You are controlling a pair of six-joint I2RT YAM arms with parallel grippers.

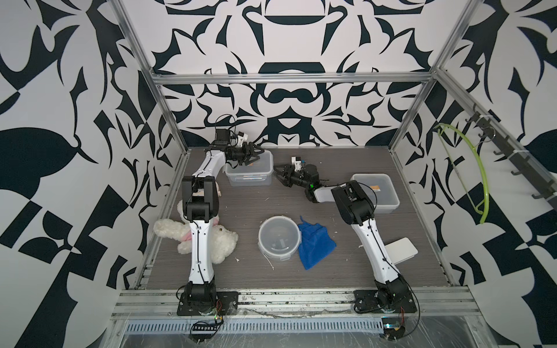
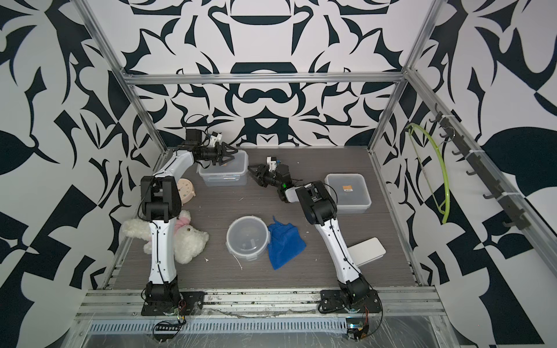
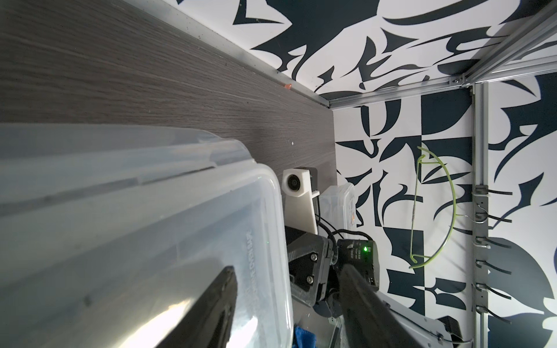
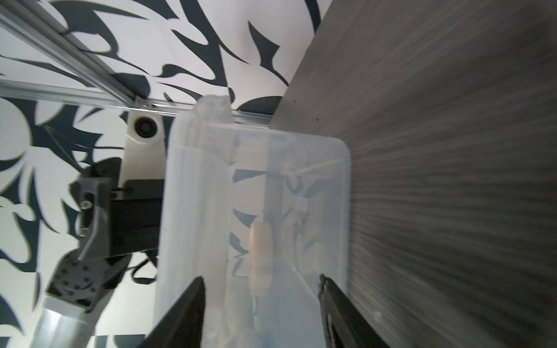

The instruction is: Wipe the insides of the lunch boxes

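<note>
A translucent rectangular lunch box (image 1: 249, 177) with its lid stands at the back left; my left gripper (image 1: 249, 152) is over its top. In the left wrist view the fingers are blurred and whatever is between them is unclear. My right gripper (image 1: 281, 172) is beside that box's right side, fingers apart, facing the box wall (image 4: 197, 232). A second rectangular box (image 2: 354, 197) stands at the right, a round container (image 2: 246, 235) at the front middle. A blue cloth (image 2: 285, 249) lies right of the round container.
A white plush toy (image 2: 191, 243) lies under the left arm, with a pale round object (image 2: 185, 191) above it. A white slab (image 2: 365, 252) lies front right. A green looped object (image 1: 484, 174) hangs on the right wall. Bare table shows in the centre.
</note>
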